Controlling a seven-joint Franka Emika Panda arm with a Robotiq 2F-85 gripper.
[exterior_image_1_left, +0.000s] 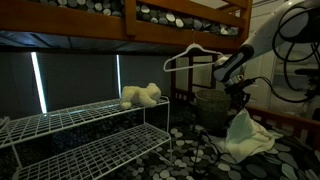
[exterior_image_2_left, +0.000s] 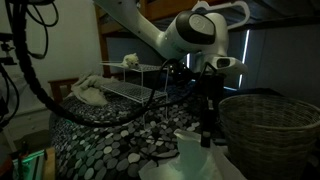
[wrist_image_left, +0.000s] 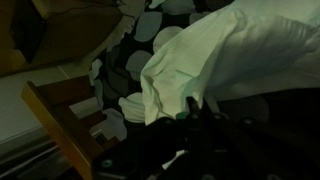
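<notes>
A white cloth (exterior_image_1_left: 246, 137) lies in loose folds on the patterned surface at the right. Its upper part rises to a peak under my gripper (exterior_image_1_left: 240, 101). In exterior view 2 the gripper (exterior_image_2_left: 207, 138) points down, with the cloth (exterior_image_2_left: 190, 158) right below and beside it. The wrist view shows the cloth (wrist_image_left: 235, 50) spread out and drawn to a gathered fold at the dark fingertips. Shut, the gripper appears to pinch that fold; the fingers themselves are very dark.
A tall woven basket (exterior_image_2_left: 275, 108) stands close beside the gripper. A white hanger (exterior_image_1_left: 193, 55) hangs near the arm. To the left is a white wire rack (exterior_image_1_left: 75, 125) with a pale plush toy (exterior_image_1_left: 140, 96) on top. Wooden rails (exterior_image_1_left: 285, 121) run behind the cloth.
</notes>
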